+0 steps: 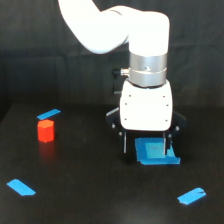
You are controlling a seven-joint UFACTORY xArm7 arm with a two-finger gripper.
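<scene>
A red block [46,131] stands upright on the dark table at the left, well away from my arm. Toward the right lies a square blue patch [158,157], its upper edge showing just below my hand in the view. My gripper [146,150] points down in front of or above that patch, its two thin fingers wide apart. No object shows between them. From this single view I cannot tell how high the fingertips are above the table.
Flat blue strips lie behind the red block [49,114], at the front left [20,187] and at the front right [191,196]. The middle and front of the dark table are clear.
</scene>
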